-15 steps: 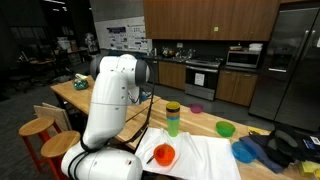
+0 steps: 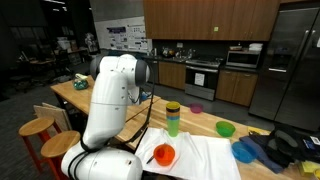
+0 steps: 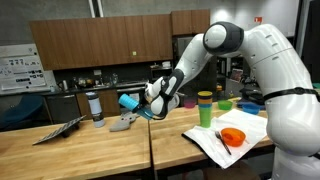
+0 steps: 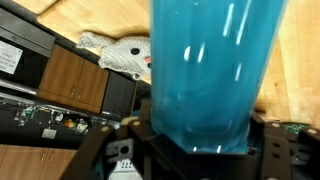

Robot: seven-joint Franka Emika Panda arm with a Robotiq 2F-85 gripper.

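Note:
A glossy blue cup-like object (image 4: 215,75) fills the middle of the wrist view, its lower end between the fingers of my gripper. The fingers stand open around it; whether a finger touches it cannot be told. In exterior view 2 the blue object (image 3: 128,102) looks tilted beside my gripper (image 3: 143,96), over the far part of the wooden table (image 3: 75,150). What supports it is unclear. A grey plush toy (image 4: 125,55) lies on the table close by, also visible as a grey toy (image 3: 123,123) in exterior view 2.
A white cloth (image 2: 205,155) with an orange bowl (image 2: 164,155) covers the near table. Beside it stands a stack of coloured cups (image 2: 173,118). Green (image 2: 225,129) and blue (image 2: 244,152) bowls lie to the right. A dark slanted object (image 3: 58,130) and a canister (image 3: 95,105) occupy the left.

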